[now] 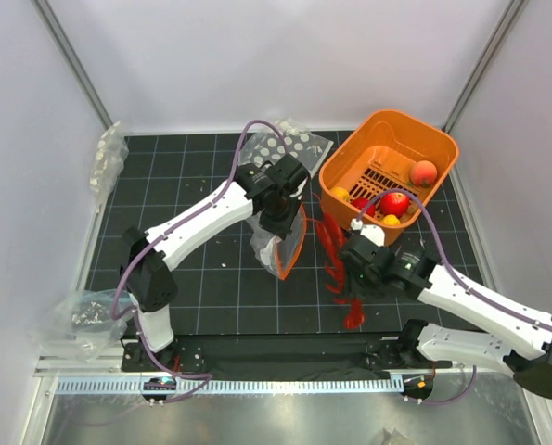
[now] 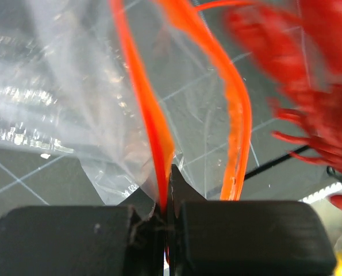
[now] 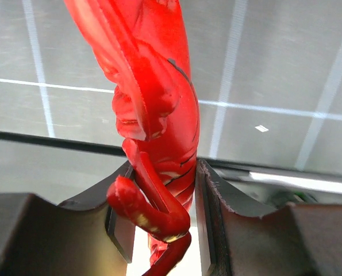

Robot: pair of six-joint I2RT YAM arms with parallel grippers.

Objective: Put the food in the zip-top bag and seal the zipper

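Note:
My left gripper is shut on the rim of the clear zip top bag (image 2: 67, 98), whose orange zipper edge (image 2: 237, 132) hangs open. My right gripper is closed round a red toy lobster (image 3: 153, 115), which dangles beside the bag's mouth, right of it in the top view (image 1: 336, 250). An orange bin (image 1: 359, 158) at the back right holds a peach (image 1: 423, 172), a tomato (image 1: 394, 202) and yellow items.
A dotted clear bag (image 1: 294, 148) lies at the back. More clear plastic (image 1: 81, 324) lies at the left. The dark tiled mat (image 1: 155, 195) is otherwise bare on its left part.

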